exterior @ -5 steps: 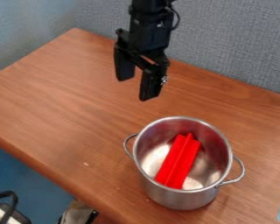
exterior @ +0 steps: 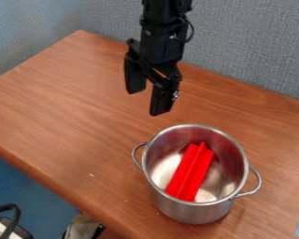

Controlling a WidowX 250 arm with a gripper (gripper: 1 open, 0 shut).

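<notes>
My black gripper [exterior: 149, 89] hangs over the back middle of the wooden table, open, with nothing visible between its two fingers. Below and to the right of it stands a steel pot [exterior: 163, 199] with two side handles. Inside the pot lie red bar-shaped pieces [exterior: 190, 171], side by side and slanting toward the upper right.
The wooden table [exterior: 64, 103] is bare on the left and middle. A grey padded wall [exterior: 252, 51] runs along the back. At the lower left, beyond the table's edge, are a black cable and some equipment.
My gripper has shifted slightly to the right and downward. The pot and red pieces have not moved.
</notes>
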